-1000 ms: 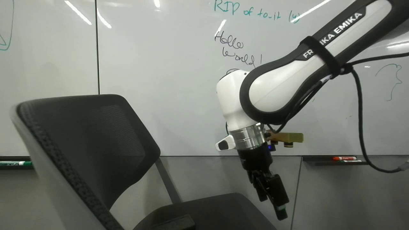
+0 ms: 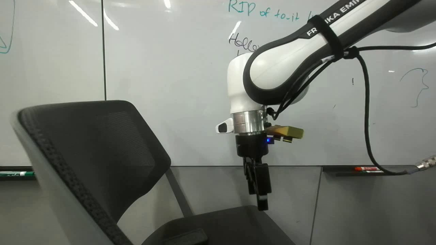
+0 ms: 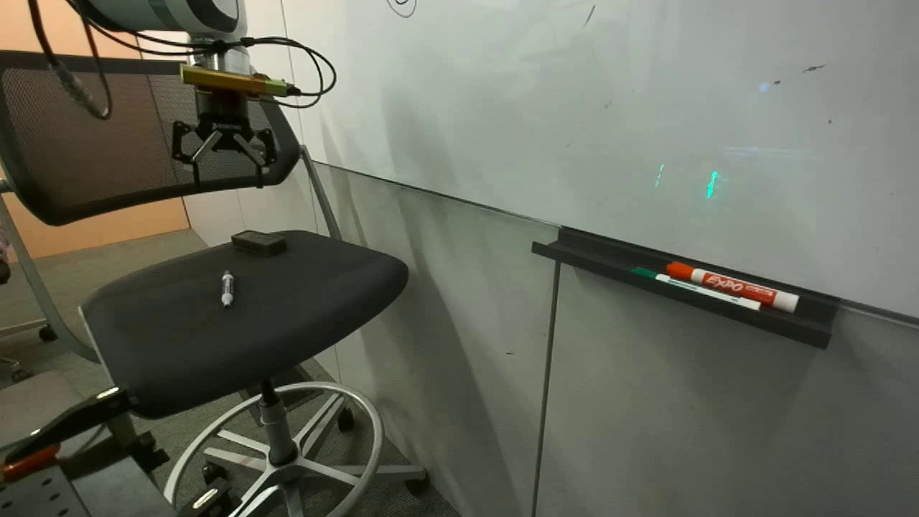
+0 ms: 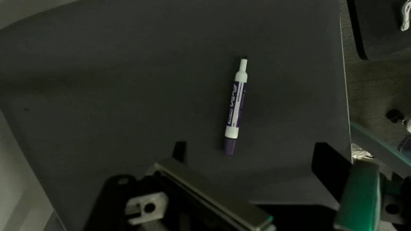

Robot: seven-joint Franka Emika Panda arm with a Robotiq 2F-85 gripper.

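A white marker with a purple label and cap [image 4: 235, 106] lies on the dark chair seat [image 3: 327, 267]. The wrist view shows its purple end pointing toward the gap between my fingers. My gripper [image 3: 228, 177] hangs above the seat, fingers pointing down and spread wide. In the wrist view the open gripper has nothing between its fingers, and the marker is clear of both. From the first exterior view, the gripper [image 2: 262, 208] is seen side-on over the seat, and the marker is not visible there.
A dark block, apparently an eraser [image 3: 258, 243], sits toward the seat's back. The chair backrest [image 2: 90, 151] rises beside the arm. Behind stands a whiteboard [image 2: 175, 81]; its tray [image 3: 568, 250] holds a red marker [image 3: 732, 284] and a green one [image 3: 711, 293].
My arm has risen and shifted left in the first exterior view. The gripper has swung from a slant to pointing nearly straight down.
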